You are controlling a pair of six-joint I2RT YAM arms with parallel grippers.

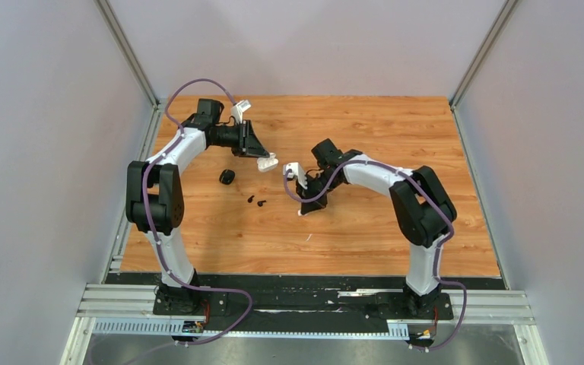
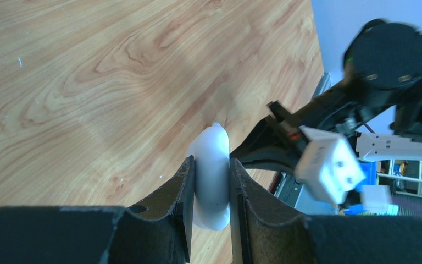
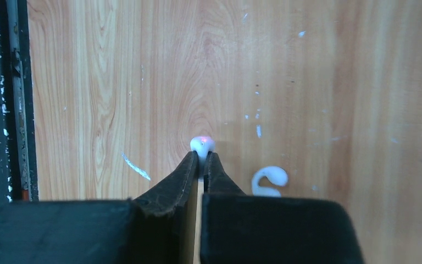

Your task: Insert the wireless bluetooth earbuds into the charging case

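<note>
The white charging case (image 2: 211, 170) is clasped between my left gripper's fingers; in the top view that case (image 1: 268, 163) hangs at the tip of the left gripper (image 1: 261, 154). My right gripper is shut on one white earbud (image 3: 202, 144), whose rounded end sticks out past the fingertips. From above, that earbud shows as a white dot under the right gripper (image 1: 303, 211). A second white earbud (image 3: 270, 177), curved, lies on the table to the right of the right fingers. In the left wrist view the case hides the right fingertips.
A black case (image 1: 227, 176) and two small black earbuds (image 1: 261, 203) lie on the wooden table (image 1: 395, 129), left of the right gripper. White scuffs (image 3: 135, 167) mark the wood. The table's back and right areas are clear.
</note>
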